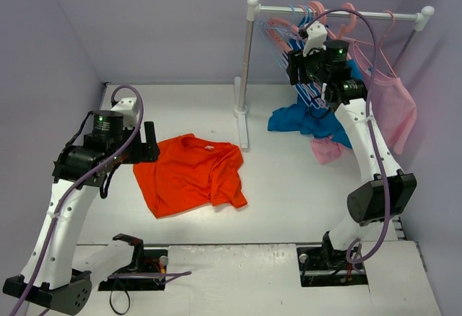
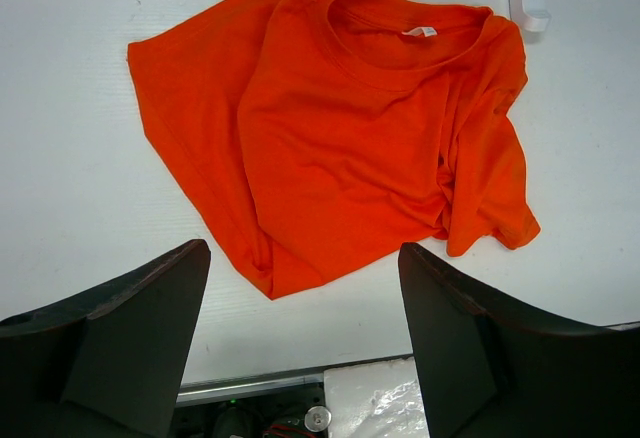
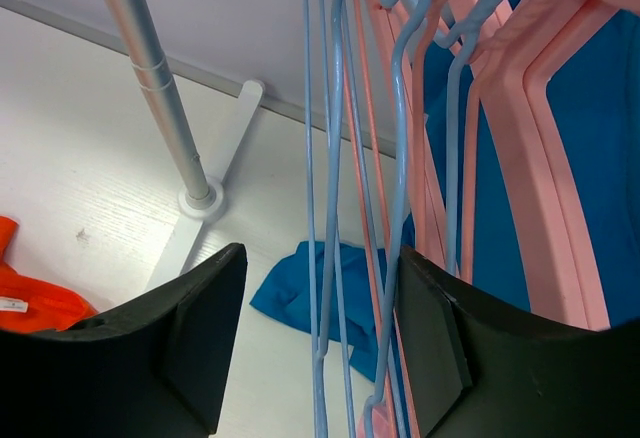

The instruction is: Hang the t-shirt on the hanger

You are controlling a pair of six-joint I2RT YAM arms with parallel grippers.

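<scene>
An orange-red t-shirt [image 1: 191, 175] lies flat on the white table, its neckline toward the rack and one side folded and creased. Above its left edge hovers my left gripper [image 1: 150, 143], open and empty; in the left wrist view the whole shirt [image 2: 350, 148] shows beyond the spread fingers [image 2: 150, 318]. Up at the rack, my right gripper [image 1: 294, 67] is among the hangers. Its fingers [image 3: 190, 328] are apart in the right wrist view, with thin blue hangers [image 3: 333, 208] running between them. Whether any hanger touches a finger is hard to tell.
A white rack [image 1: 325, 13] stands at the back right, its foot [image 1: 242, 125] right of the shirt. Pink hangers, a blue garment [image 1: 289, 117] and a pink garment [image 1: 393, 107] crowd it. Free table lies in front of the rack and shirt.
</scene>
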